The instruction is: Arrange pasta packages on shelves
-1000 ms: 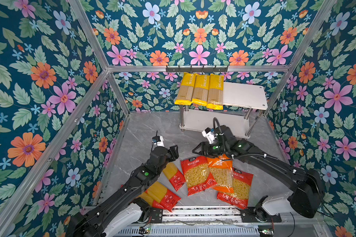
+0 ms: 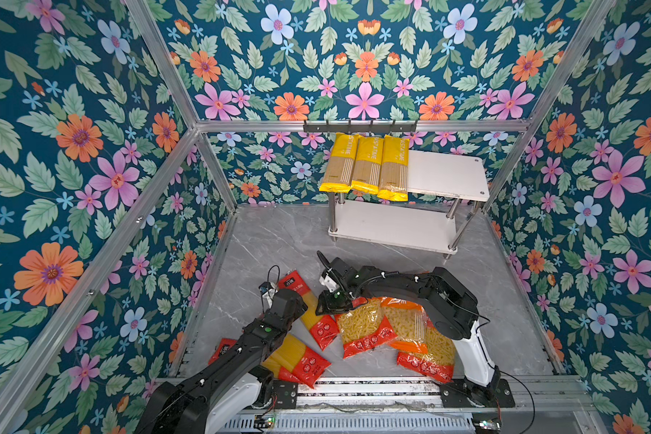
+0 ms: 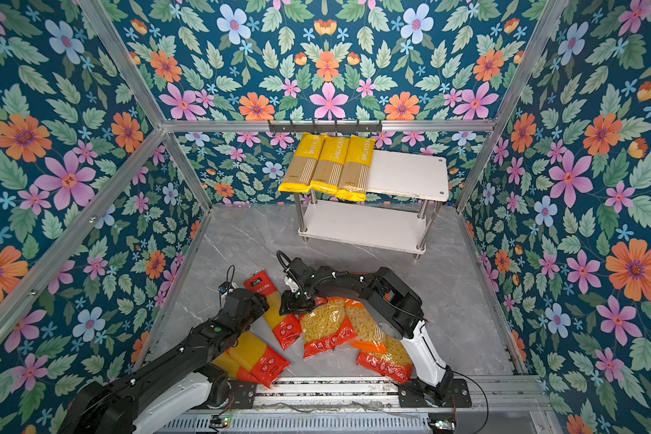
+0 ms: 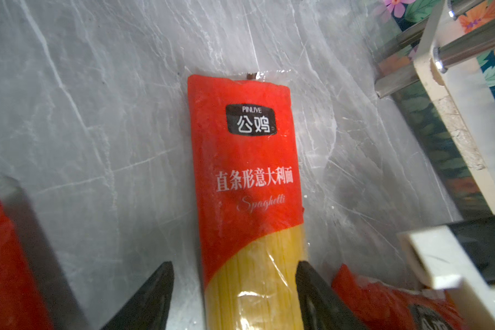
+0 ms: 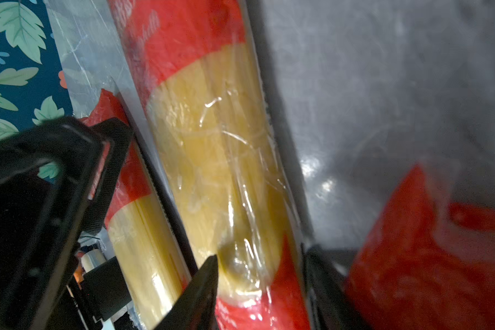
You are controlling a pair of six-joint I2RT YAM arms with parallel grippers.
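A red-and-yellow spaghetti package (image 4: pixel 247 176) lies on the floor, and both grippers are over it. My left gripper is open, its fingers either side of the package. My right gripper is part open around the red end of the same package (image 5: pixel 214 137); whether it touches is unclear. More spaghetti packages (image 2: pixel 307 361) lie at front left, and bags of short pasta (image 3: pixel 322 325) at front right. Three yellow packages (image 2: pixel 365 162) lie side by side on the top shelf (image 2: pixel 445 170).
The shelf unit's lower board (image 3: pixel 361 224) is empty, and the top board's right part is clear. Floor between the packages and shelf is free. The two arms are close together near the middle.
Since a second ago my right gripper has moved left and forward, down to the spaghetti package. My left gripper has moved left and lower, uncovering the shelf-side red end of the spaghetti package.
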